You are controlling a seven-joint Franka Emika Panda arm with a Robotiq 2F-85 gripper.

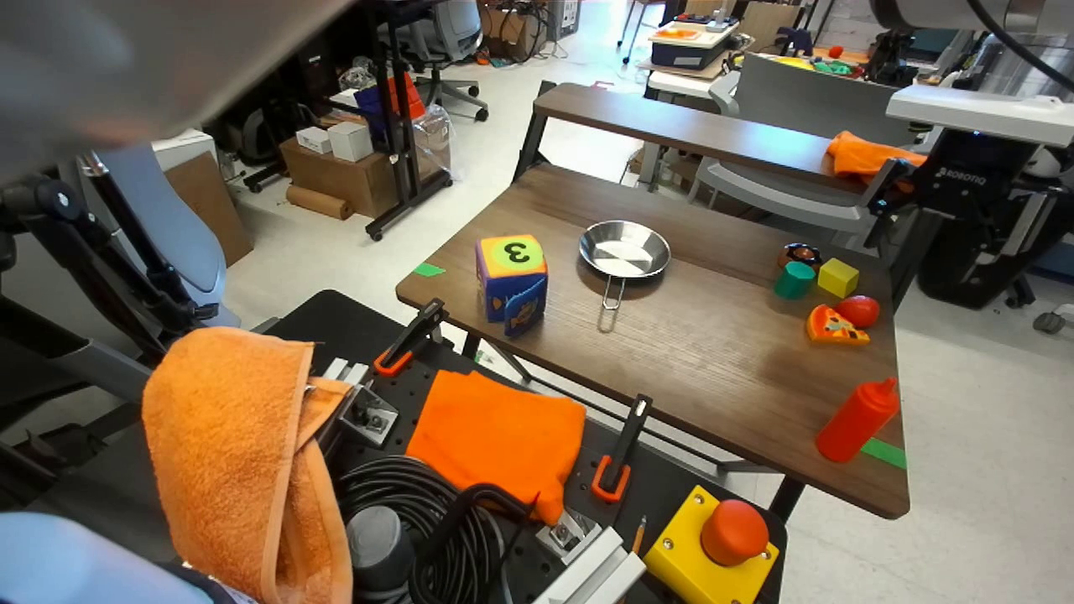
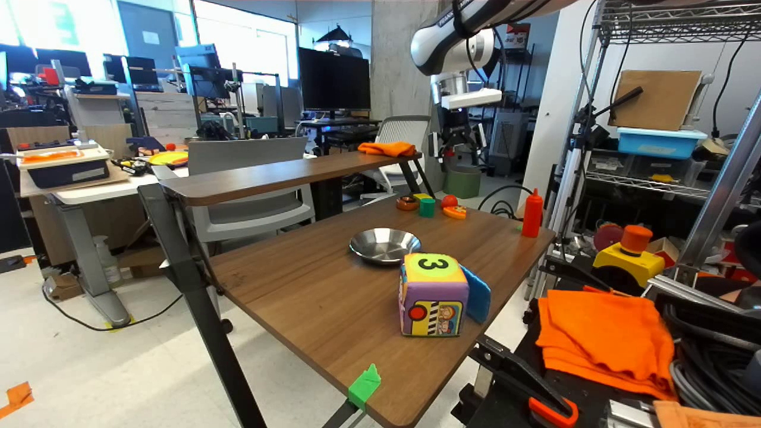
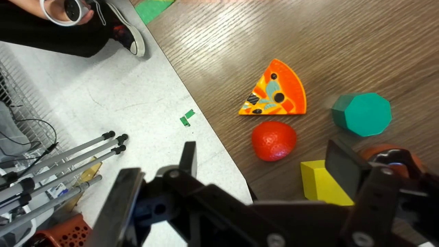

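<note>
My gripper is open and empty, held above the table's far right end in exterior view 1. Below it, the wrist view shows a toy pizza slice, a red ball-like toy, a green cup-like piece and a yellow block. One finger partly covers the yellow block and a brown-and-black round object. A steel pan rests mid-table, its handle toward the front. The number cube stands to its left. A red squeeze bottle is upright at the near right corner.
A raised shelf runs along the table's back, with an orange cloth on its right end. Bare tabletop lies between the pan and the small toys. A person's shoe shows beside the table.
</note>
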